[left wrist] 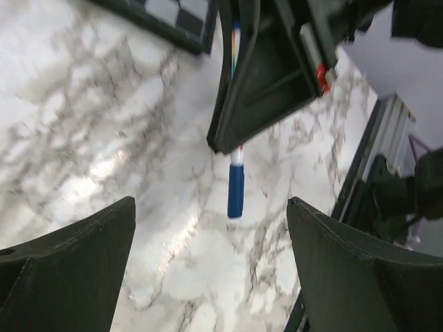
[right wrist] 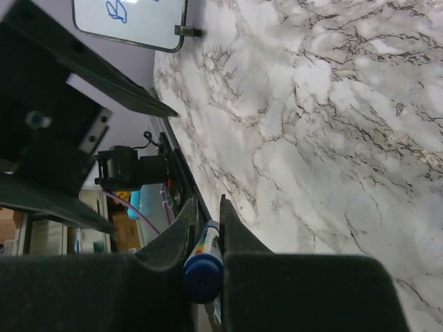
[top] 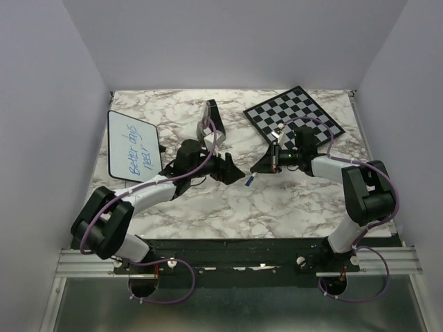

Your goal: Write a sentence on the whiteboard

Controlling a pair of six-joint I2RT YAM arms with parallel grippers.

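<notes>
The whiteboard (top: 135, 145) lies at the left of the top view, reading "Better days near" in blue. My right gripper (top: 263, 166) is shut on a marker (right wrist: 204, 270) with a blue end and white body, which sticks down below the fingers (left wrist: 225, 124). My left gripper (top: 232, 173) stands open just left of the right one, nothing between its fingers; in the left wrist view the marker (left wrist: 235, 187) is seen beyond them, apart from them.
A checkered board (top: 270, 111) lies at the back right. A dark stand-like object (top: 211, 117) is at the back middle. The marble table (top: 214, 214) is clear along the front.
</notes>
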